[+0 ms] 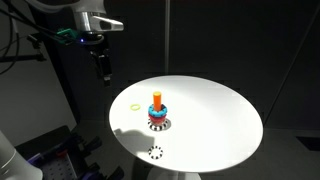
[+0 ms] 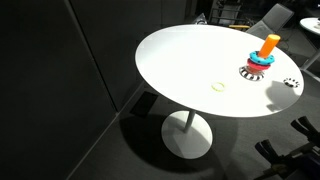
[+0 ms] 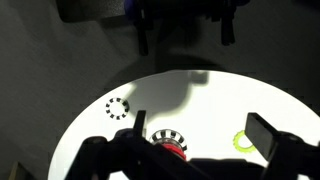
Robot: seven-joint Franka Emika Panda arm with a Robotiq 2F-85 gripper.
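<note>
On the round white table a stack (image 1: 158, 113) has an orange post (image 1: 157, 101) with blue and red rings over a black-and-white ring. A yellow-green ring (image 1: 135, 106) lies flat to its left. Another black-and-white ring (image 1: 155, 153) rests near the table's front edge. My gripper (image 1: 103, 77) is high at the left, outside the table's edge in exterior view 1 and touching nothing. Its fingers (image 3: 140, 124) stand wide apart in the wrist view, open and empty. Beyond them the stack's red ring (image 3: 176, 150) shows only partly; the gripper body hides the rest.
The white table (image 1: 215, 120) is bare across its right side. Dark floor surrounds it, and its single pedestal (image 2: 187, 135) stands beneath. Dark hardware (image 1: 88, 145) juts out at the lower left, beside the table. Dark panels stand behind.
</note>
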